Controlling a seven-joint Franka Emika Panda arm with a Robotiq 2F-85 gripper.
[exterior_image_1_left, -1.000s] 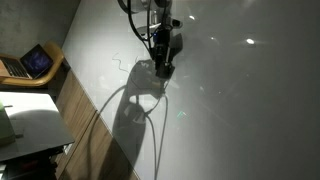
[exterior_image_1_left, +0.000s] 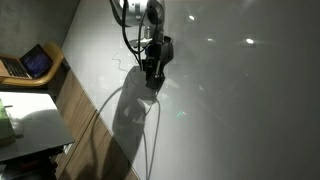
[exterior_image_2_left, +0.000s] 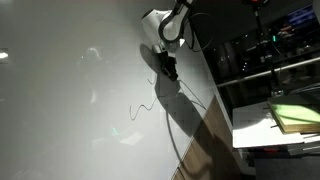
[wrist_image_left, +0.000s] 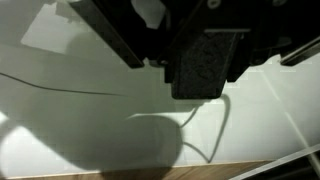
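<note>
My gripper (exterior_image_1_left: 153, 80) is at the whiteboard (exterior_image_1_left: 215, 95), shut on a dark, textured block, perhaps an eraser (wrist_image_left: 203, 68). The block fills the space between the fingers in the wrist view. Whether it touches the board cannot be made out. Thin dark marker lines (exterior_image_2_left: 143, 107) run across the board near the gripper in exterior view 2. One long line (wrist_image_left: 60, 89) reaches in from the left in the wrist view.
A laptop (exterior_image_1_left: 38, 62) and a white table (exterior_image_1_left: 38, 120) stand to the left in exterior view 1. Below the board runs a brown wooden strip (exterior_image_1_left: 75, 105). A green-topped box (exterior_image_2_left: 297, 112) sits on the table. Much of the board is bare.
In exterior view 1 my gripper has moved left and slightly down along the board, and its shadow has shifted with it. The block stays in the grip.
</note>
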